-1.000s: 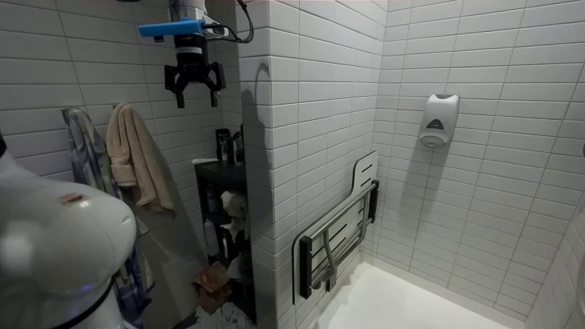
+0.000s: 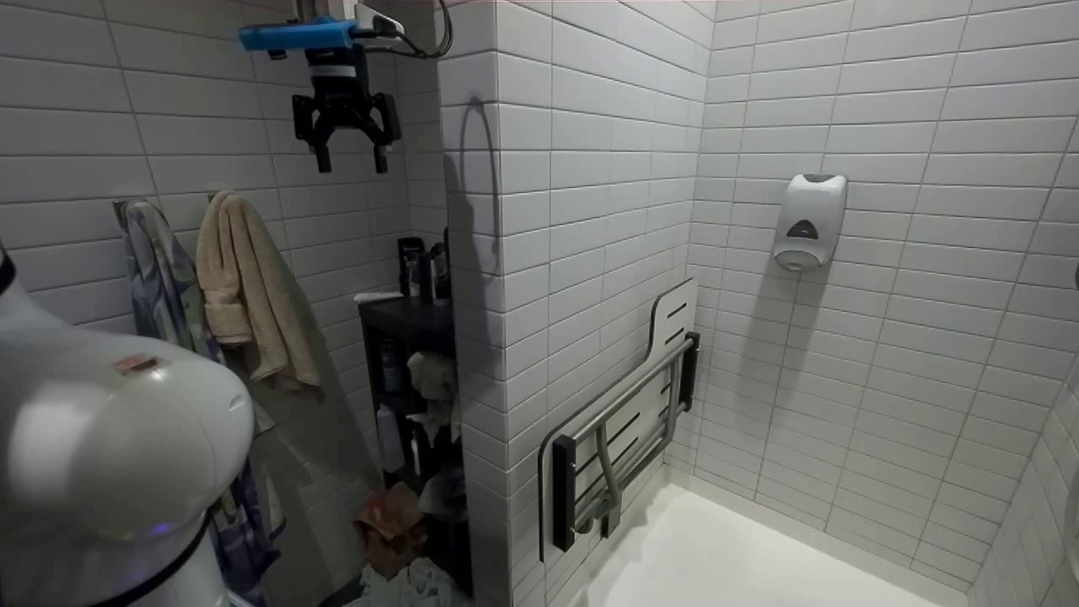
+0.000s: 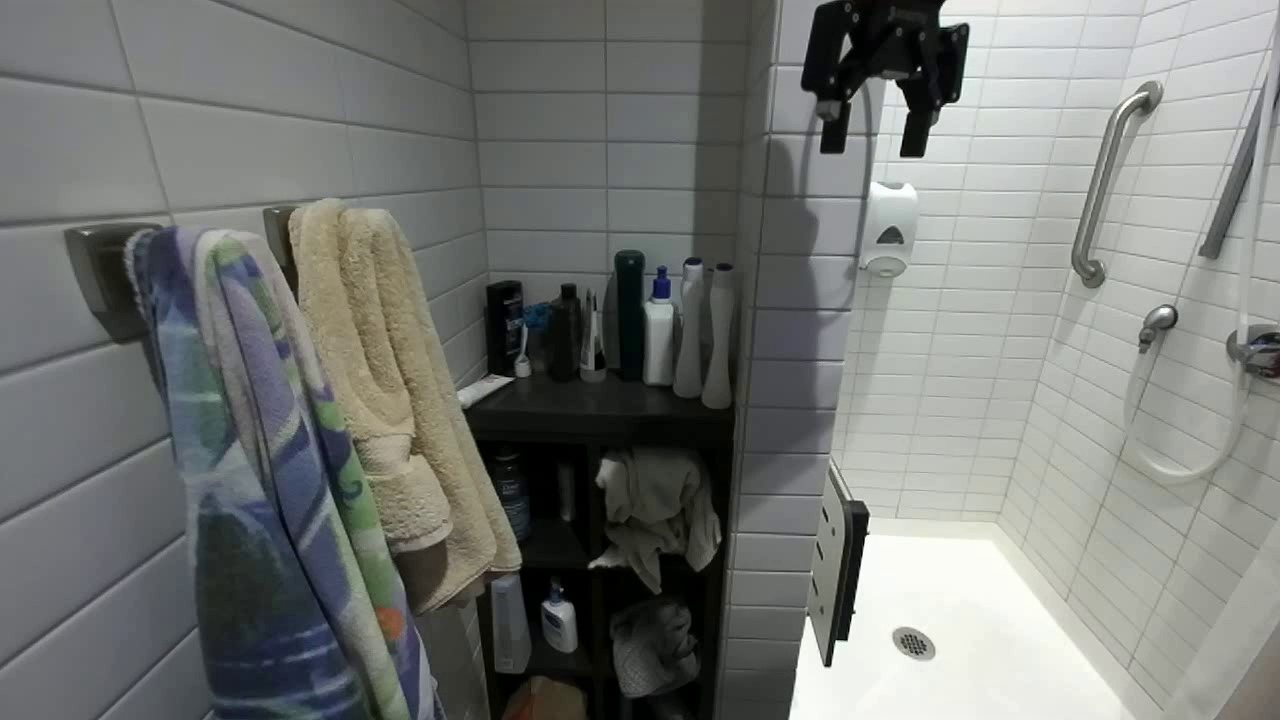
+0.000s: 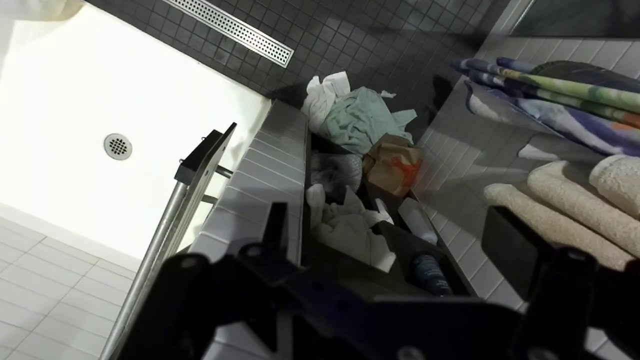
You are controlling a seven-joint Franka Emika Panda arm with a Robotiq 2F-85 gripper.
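Observation:
My gripper (image 2: 351, 162) hangs high in exterior view 1, fingers downward and spread, with nothing between them. In exterior view 2 the open gripper (image 3: 873, 138) shows at the top, in front of the tiled wall end. A dark shelf unit (image 3: 600, 416) stands lower, holding several bottles, among them a white pump bottle (image 3: 659, 336) and a dark green bottle (image 3: 629, 314). From the wrist view, the shelf's lower compartments show below the open fingers, with a crumpled white cloth (image 4: 349, 227) and a dark bottle (image 4: 430, 273). The gripper touches none of these.
A beige towel (image 3: 372, 408) and a patterned towel (image 3: 246, 480) hang on the left wall. The wall end (image 2: 475, 384) juts out beside the shelf. A folded shower seat (image 2: 627, 425) and a soap dispenser (image 2: 811, 217) are mounted on the shower walls.
In exterior view 1 my gripper has risen and shifted slightly left, staying open. The towels, shelf and shower fittings look unmoved.

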